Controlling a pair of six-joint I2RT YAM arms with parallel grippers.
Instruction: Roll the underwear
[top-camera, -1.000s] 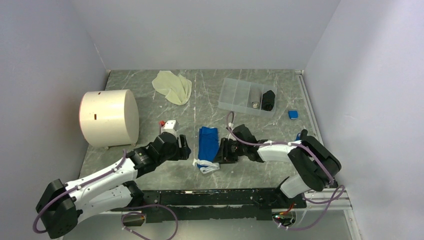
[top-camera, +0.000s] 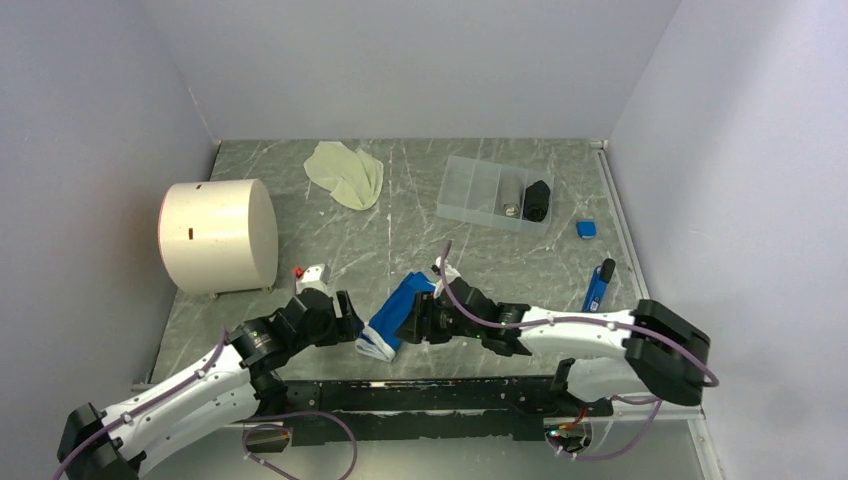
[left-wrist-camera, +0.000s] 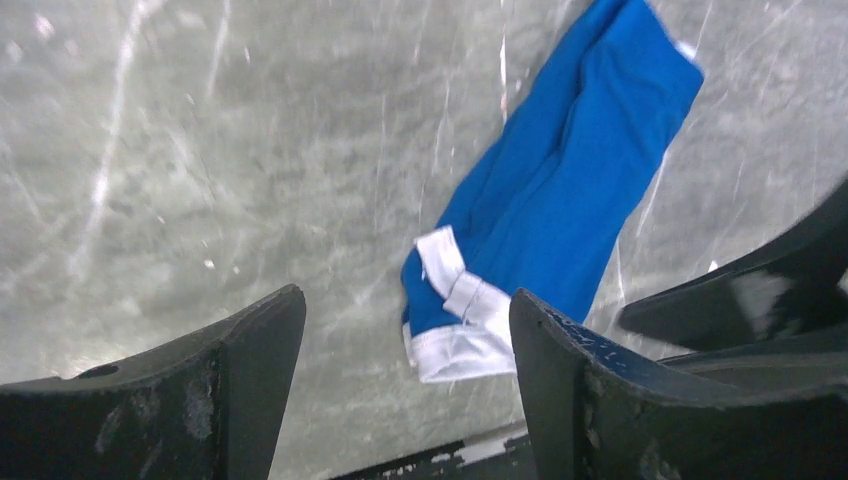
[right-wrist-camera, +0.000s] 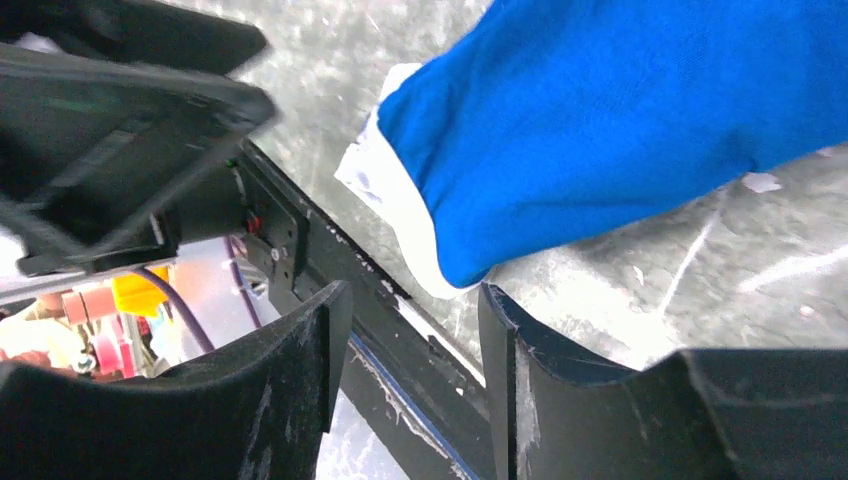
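The blue underwear (top-camera: 401, 305) lies folded into a narrow strip on the table, slanting so that its white waistband end (top-camera: 376, 346) points toward the front left. My left gripper (top-camera: 351, 318) stands just left of that end, and in the left wrist view its fingers (left-wrist-camera: 265, 335) are wide apart with nothing gripped. On the opposite side, my right gripper (top-camera: 409, 326) is at the cloth's right edge. Between its parted fingers, the right wrist view shows the table's front edge and part of the white band beyond, with no cloth pinched.
A pale cloth (top-camera: 345, 175) lies at the back left, beside a white cylinder (top-camera: 218, 236). A clear divided box (top-camera: 470, 195) holds a black rolled item (top-camera: 537, 201). A blue marker (top-camera: 597, 288) and a small blue block (top-camera: 586, 229) are at right. The table between the pale cloth and the box is clear.
The underwear has turned from upright to slanting, its white end shifting to the left and frontward. Both grippers have moved left, the right one along with the cloth's lower part.
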